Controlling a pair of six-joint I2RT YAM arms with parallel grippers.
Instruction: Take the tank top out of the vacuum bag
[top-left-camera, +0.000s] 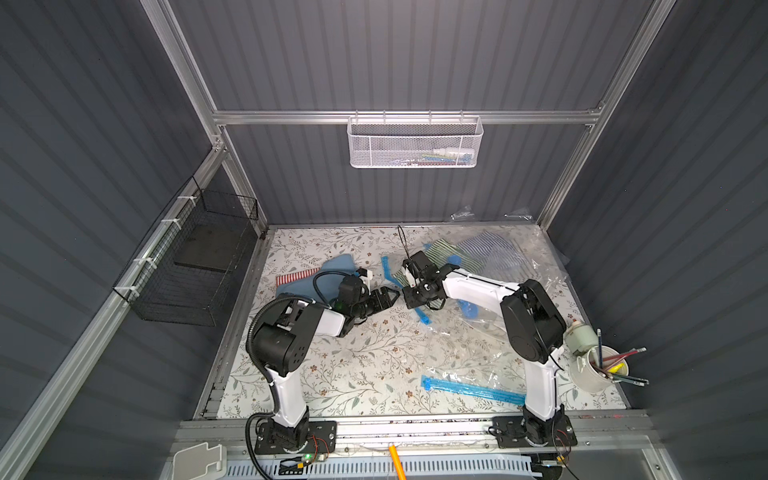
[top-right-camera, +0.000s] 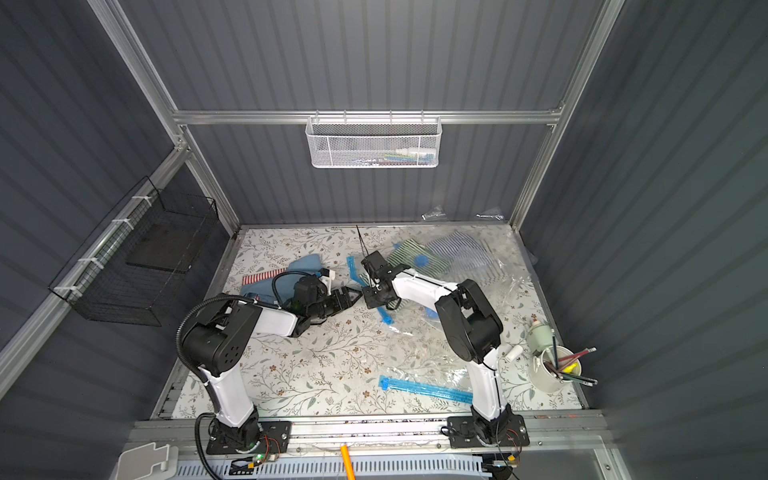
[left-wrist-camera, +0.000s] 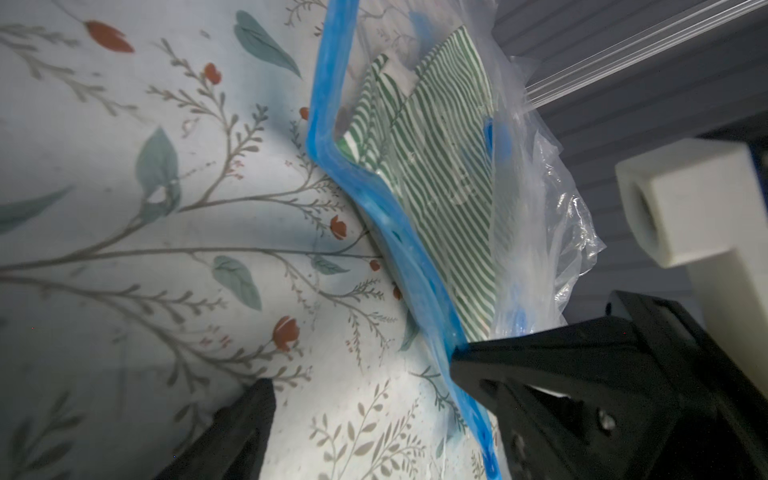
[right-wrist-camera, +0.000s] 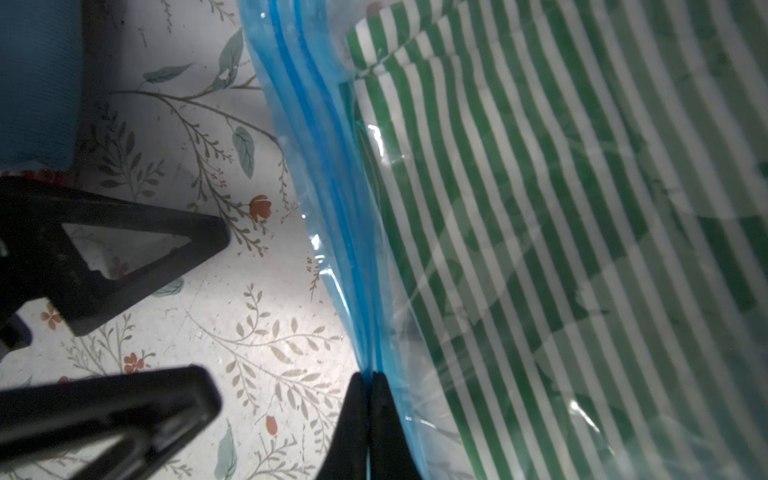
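Note:
A clear vacuum bag with blue zipper (left-wrist-camera: 360, 188) holds green-and-white striped fabric (right-wrist-camera: 512, 200), on the table under my right arm. My right gripper is shut on the blue zipper edge. My left gripper (top-left-camera: 392, 295) stands part open just left of that edge; its black fingers appear low at the left of the right wrist view, with nothing visible between them.
Folded blue and red-striped cloths (top-left-camera: 336, 264) lie at left. Another bag with blue zipper (top-left-camera: 472, 389) lies at the front. A pen cup (top-left-camera: 589, 376) stands at right. Wire baskets hang on the left and back walls.

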